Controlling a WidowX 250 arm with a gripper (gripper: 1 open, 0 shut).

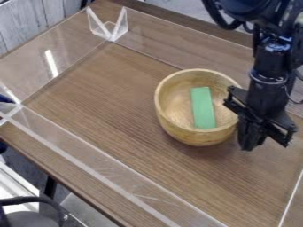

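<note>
A tan round bowl [178, 112] sits right of the table's middle, holding a green rectangular block [203, 106]. Just to the right of the bowl, the black gripper [251, 133] hangs low over the wooden table [106, 97], its lower end close to the bowl's right side. No object shows between its fingers, and it looks shut.
A small clear plastic piece [109, 27] stands at the back left. Dark hardware and cables lie at the lower left corner, off the table. The left and front parts of the table are otherwise clear.
</note>
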